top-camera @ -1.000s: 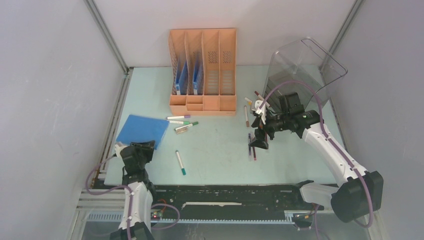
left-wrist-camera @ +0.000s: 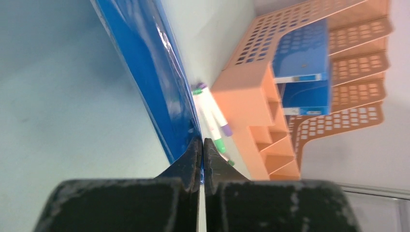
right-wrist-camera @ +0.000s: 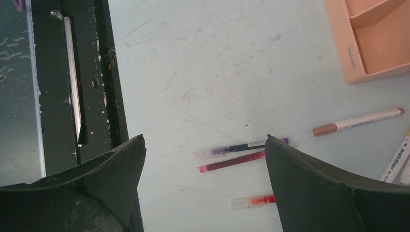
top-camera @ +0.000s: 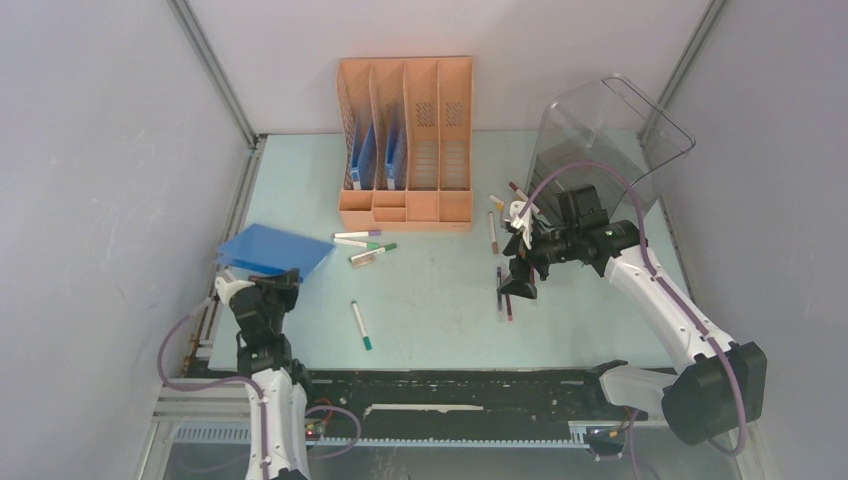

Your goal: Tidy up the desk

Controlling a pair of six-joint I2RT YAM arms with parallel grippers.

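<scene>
My left gripper is shut on the edge of a blue folder (top-camera: 270,245), which is tilted up off the desk's left side, filling the upper left of the left wrist view. The orange organizer (top-camera: 420,212) stands at the back centre, with blue folders (top-camera: 363,160) upright in two of its slots. My right gripper (top-camera: 518,278) stands open over dark and red pens (right-wrist-camera: 232,161) on the right side of the desk, nothing between its fingers.
Loose markers (top-camera: 360,322) lie left of centre and near the organizer. A clear bin (top-camera: 590,140) stands at the back right, with more pens beside it. The front middle of the desk (top-camera: 440,300) is clear.
My left gripper has moved a little up and left in the top view, the blue folder moving with it and lifting at the gripped side. The right arm is unchanged.
</scene>
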